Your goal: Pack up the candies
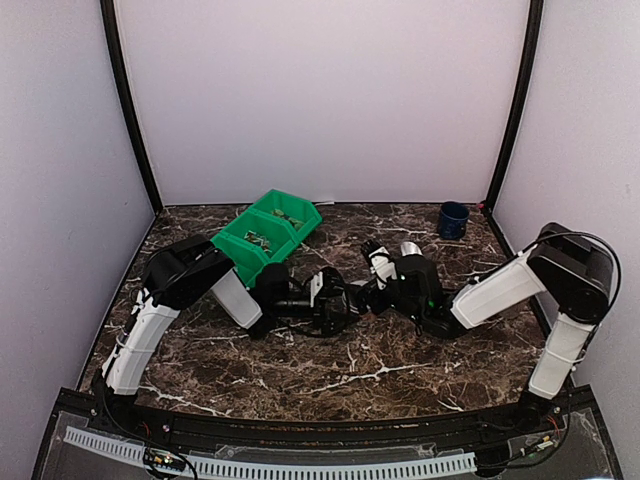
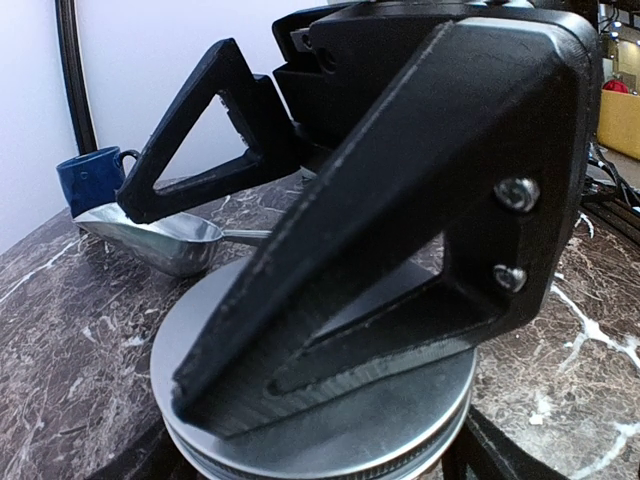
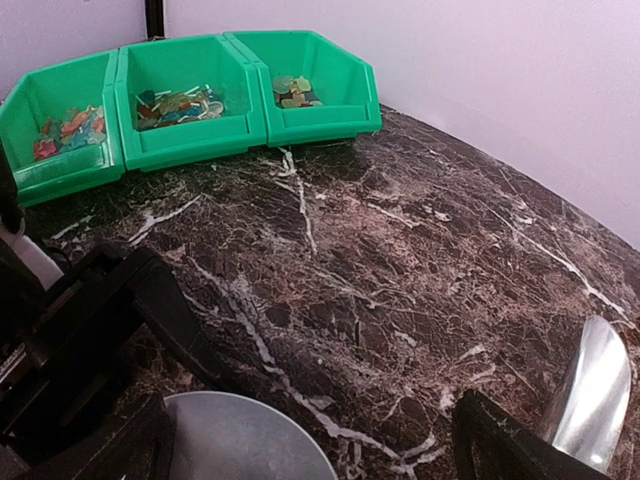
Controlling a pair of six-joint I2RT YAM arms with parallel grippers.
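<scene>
The jar shows mainly as its round silver lid [image 2: 330, 400], which fills the lower middle of the left wrist view and peeks in at the bottom of the right wrist view. My left gripper [image 1: 343, 303] is open, its dark fingers at either side of the jar below the lid. Over the lid reaches my right gripper [image 1: 368, 290], also open, one finger across the lid's top and the other past its far side. Whether it touches the lid, I cannot tell. Candies [image 3: 180, 104] of several colours lie in three joined green bins [image 3: 190, 148]. The jar's contents are hidden.
A metal scoop [image 2: 175, 240] lies on the dark marble table behind the jar, near my right gripper. Farther back right stands a blue mug [image 1: 452, 220]. The front of the table [image 1: 350, 375] is clear.
</scene>
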